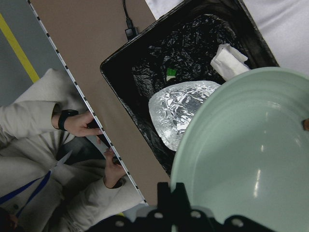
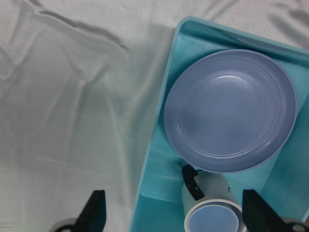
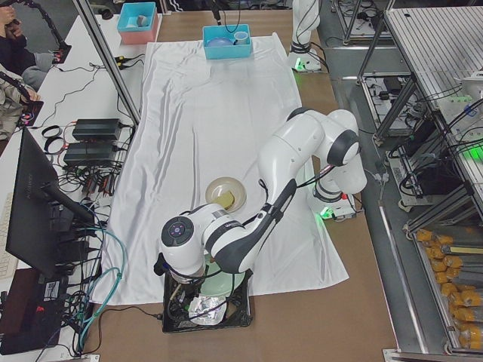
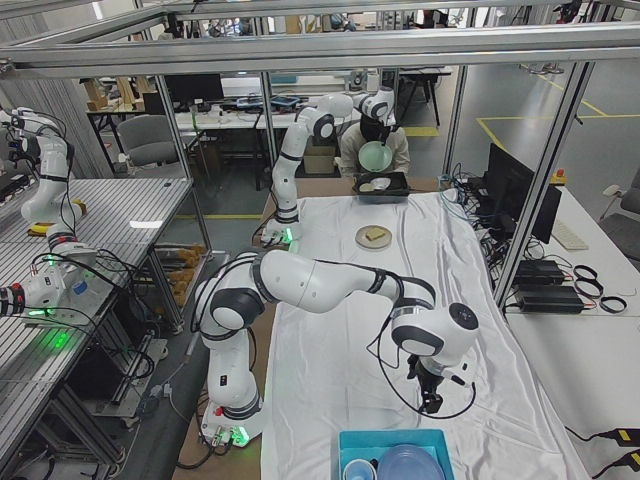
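My left gripper is shut on the rim of a pale green plate [image 1: 241, 145], held over the black lined tray [image 1: 120, 67], which contains crumpled foil [image 1: 178, 106] and white paper [image 1: 227, 60]. The plate [image 4: 375, 156] appears tilted in the camera right view. A beige dish [image 3: 215, 188] with a yellow item [image 3: 224, 200] sits on the cloth. My right gripper is open, empty, above the edge of a turquoise bin [image 2: 157, 164] holding a blue plate [image 2: 229, 108] and a mug [image 2: 207, 188] standing upright.
The white cloth [image 3: 196, 105] has wide bare areas. A person [image 1: 72, 154] sits just beyond the table edge by the black tray. A monitor [image 3: 34, 219], cables and devices line the side table.
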